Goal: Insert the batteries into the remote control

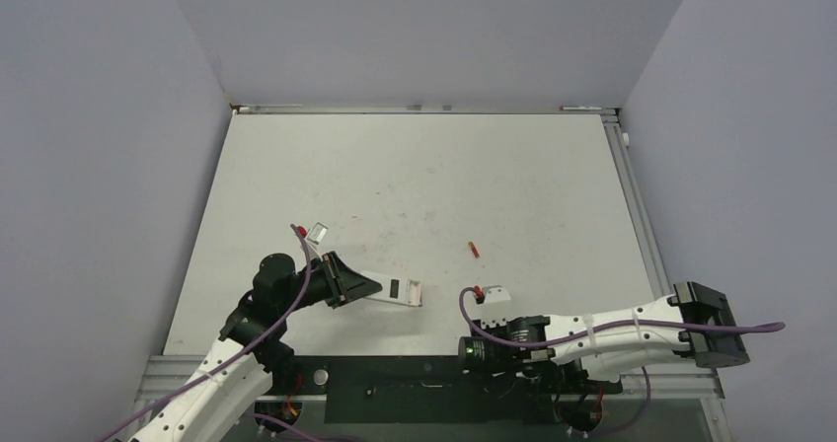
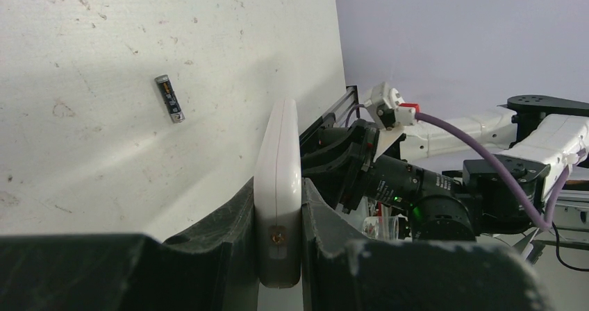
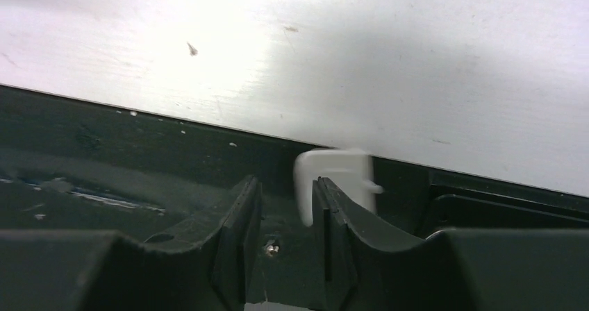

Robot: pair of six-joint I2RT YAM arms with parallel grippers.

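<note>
The white remote control (image 1: pixel 380 286) is clamped in my left gripper (image 1: pixel 347 282), which is shut on it; its dark rectangle and an end opening face up in the top view. The left wrist view shows the remote (image 2: pixel 278 186) edge-on between my dark fingers. A black battery (image 2: pixel 170 98) lies on the table there, apart from the remote. In the top view a small reddish battery (image 1: pixel 474 250) lies right of the remote. My right gripper is partly open above the dark front strip, its fingers apart with nothing between them.
A small white plastic cover, blurred as it drops from my right gripper, shows over the dark strip (image 3: pixel 104 158) below the table's front edge. Most of the white tabletop (image 1: pixel 415 166) toward the back is bare. Purple cables (image 1: pixel 632 326) run along both arms.
</note>
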